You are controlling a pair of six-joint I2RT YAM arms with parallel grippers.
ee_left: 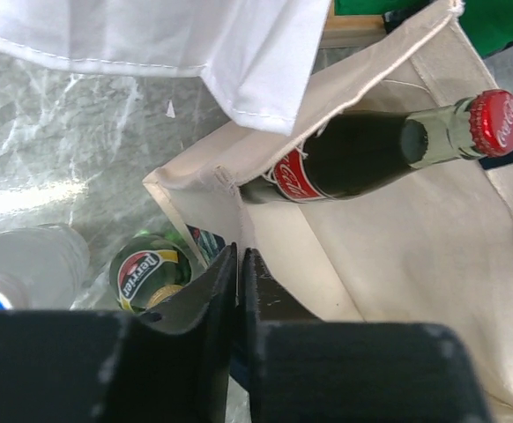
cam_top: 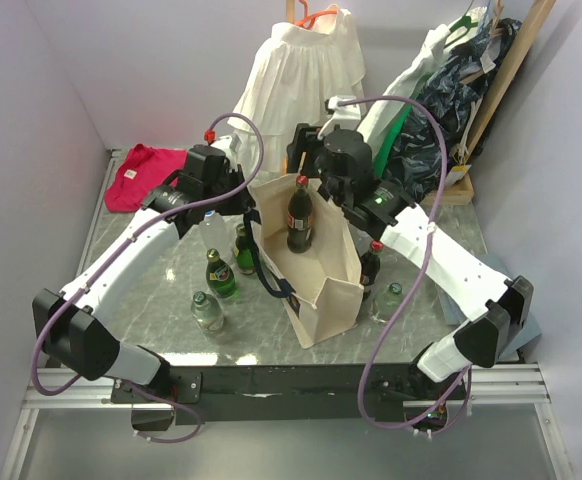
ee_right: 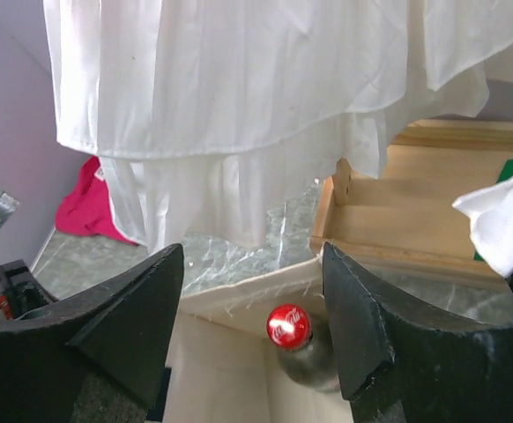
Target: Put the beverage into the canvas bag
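The canvas bag (cam_top: 333, 300) stands open in the middle of the table, cream with a dark strap. Inside it a Coca-Cola bottle (cam_top: 299, 217) with a red cap stands against the back end; the left wrist view shows the bottle (ee_left: 353, 154) free of any gripper. My left gripper is shut on the bag's left rim. Above the bag's back end, my right gripper is open with nothing between its fingers, and the red cap shows lower down between them in the right wrist view. Another dark bottle (cam_top: 370, 268) stands right of the bag, partly hidden.
Green bottles (cam_top: 220, 275) and a clear bottle (cam_top: 207, 313) stand left of the bag. A clear bottle (cam_top: 386, 302) stands to its right. Behind hangs a white dress (cam_top: 296, 80), low over the bag's back edge. A wooden tray (ee_right: 406, 207) lies behind on the right.
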